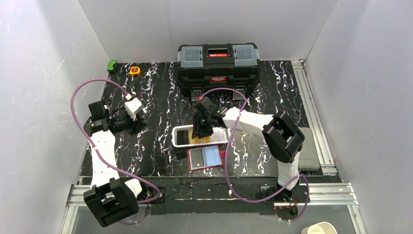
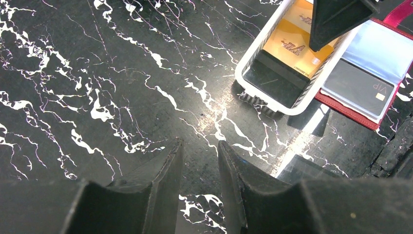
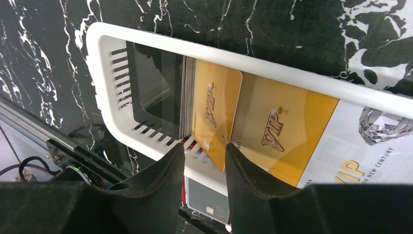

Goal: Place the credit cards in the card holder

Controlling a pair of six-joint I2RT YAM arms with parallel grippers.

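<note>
Inside a white basket (image 1: pixel 176 145) lie several cards. In the right wrist view a gold VIP card (image 3: pixel 214 100) leans tilted against black cards (image 3: pixel 157 92), overlapping another gold card (image 3: pixel 280 129); a white card (image 3: pixel 363 146) lies at the right. My right gripper reaches down into the basket, its fingers apart, with the tilted card's lower corner showing between them close to one finger. The red card holder (image 1: pixel 205 168) lies unfolded in front, a grey card (image 2: pixel 360 87) in one pocket. Over bare table at the left, my left gripper stands open and empty.
A black toolbox (image 1: pixel 218 68) stands at the back. An orange tape measure (image 1: pixel 134 71) and a green object (image 1: pixel 112 66) lie at the back left. Free table surface spreads left of the basket and on the right side.
</note>
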